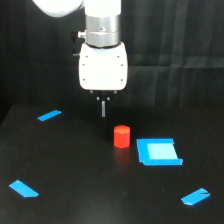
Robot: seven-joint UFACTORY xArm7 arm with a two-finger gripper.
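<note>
A red block stands upright on the black table, left of a pale square outlined with blue tape. My gripper hangs below the white hand, a little left of the red block and higher in the picture. The finger area shows only as a thin grey strip, too small and dark to make out whether the gripper is open or shut. No object shows at its tip. The block appears apart from the gripper.
Short blue tape strips lie at the left back, the left front and the right front. A dark curtain hangs behind. Otherwise the tabletop looks bare.
</note>
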